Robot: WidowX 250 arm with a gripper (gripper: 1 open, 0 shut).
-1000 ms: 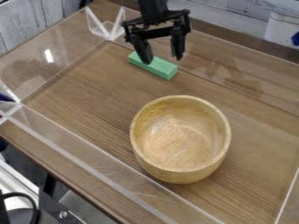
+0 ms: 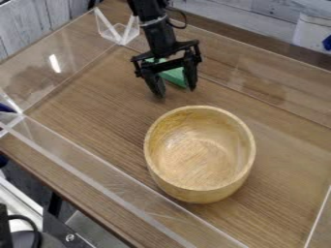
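Note:
The black gripper (image 2: 173, 76) hangs from the top of the camera view, lowered over a green rectangular object (image 2: 165, 63) on the wooden table (image 2: 77, 126). Its two dark fingers straddle the green object, apart from each other. The green object is largely hidden behind the gripper; whether the fingers touch it cannot be told.
A large round cream bowl (image 2: 199, 155) stands in front, below the gripper. A clear plastic piece (image 2: 119, 27) sits at the back left. The table's left and right areas are mostly clear.
The gripper has come down and toward the camera, from behind the green object to over it, now covering much of it.

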